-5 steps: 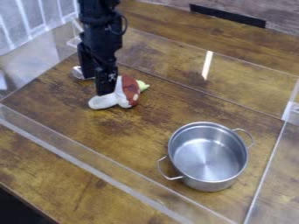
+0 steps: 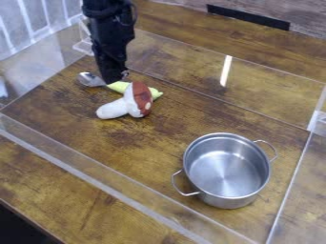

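Note:
My gripper [image 2: 112, 72] hangs from the black arm at the upper left, shut, with nothing visible between its fingers. Just below and in front of it lie a white soft item [image 2: 120, 109] with a red-brown part [image 2: 140, 95], and a pale yellow-green object [image 2: 118, 87] behind them. A small silver item [image 2: 91, 78] lies to the left of these. A steel pot [image 2: 224, 168] with two handles stands at the lower right.
Clear panels [image 2: 44, 133] border the wooden table [image 2: 166, 143]. The middle and back right of the table are clear. A white strip [image 2: 226, 70] shows at the back right.
My gripper has risen and moved back from the white item, uncovering more of the pale yellow-green object. The pot has not moved.

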